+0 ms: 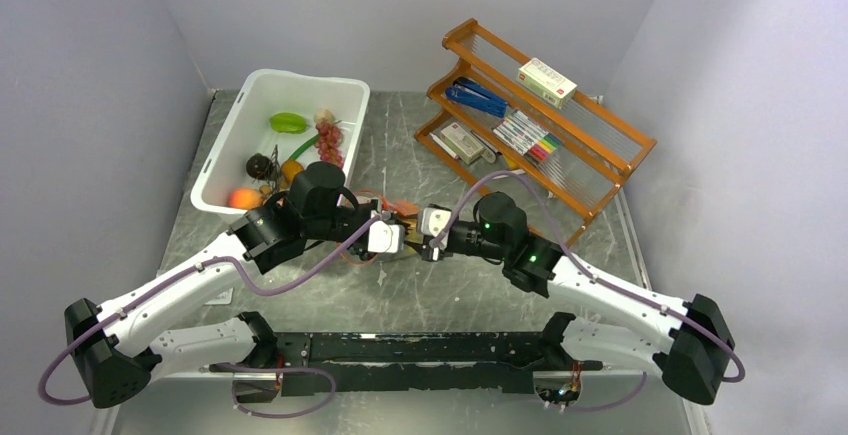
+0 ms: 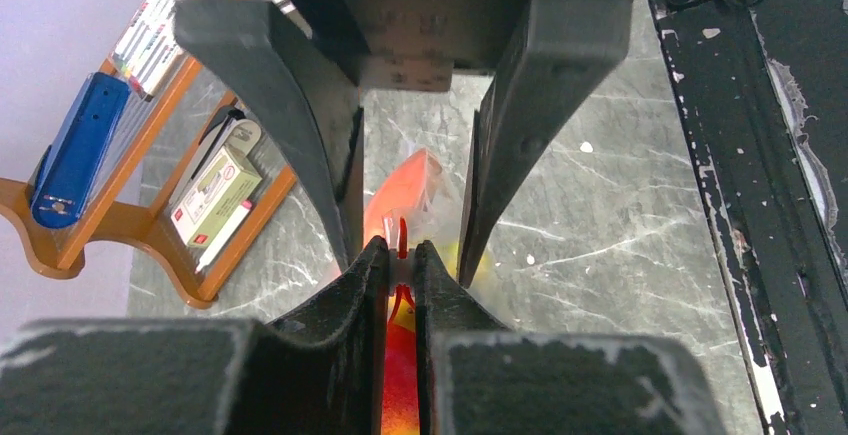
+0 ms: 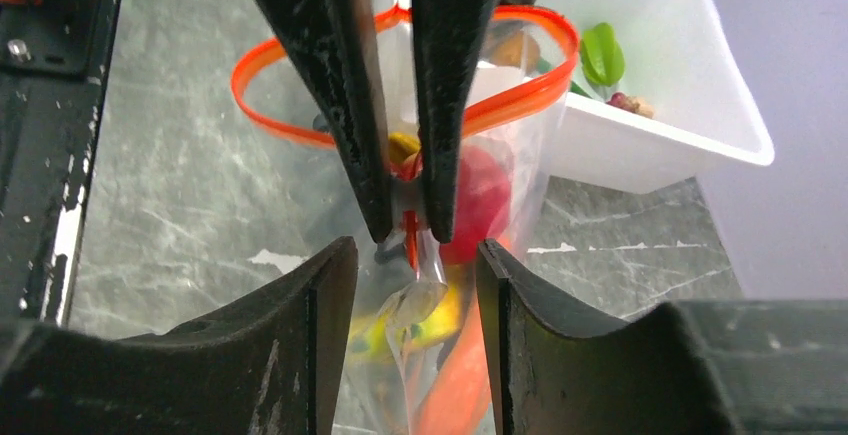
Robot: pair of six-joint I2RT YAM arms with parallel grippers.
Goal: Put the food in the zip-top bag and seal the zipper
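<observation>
The clear zip top bag [image 3: 540, 155] has an orange zipper rim [image 3: 568, 40] that gapes in a loop on both sides of my left gripper. That gripper is shut on the zipper's end, where a red strip [image 2: 402, 240] shows between its tips. Inside the bag are a red round food [image 3: 488, 190], a yellow food [image 3: 440, 323] and a long orange food [image 3: 462, 380]. Part open, my right gripper faces the left one, its fingers on either side of the bag's end fold. No firm hold by it shows.
A white bin [image 1: 205, 180] with several fruits and vegetables stands at the back left. The wooden rack [image 1: 610, 160] holding boxes, pens and a blue tool is at the back right. Grey table [image 1: 440, 305] lies bare in front.
</observation>
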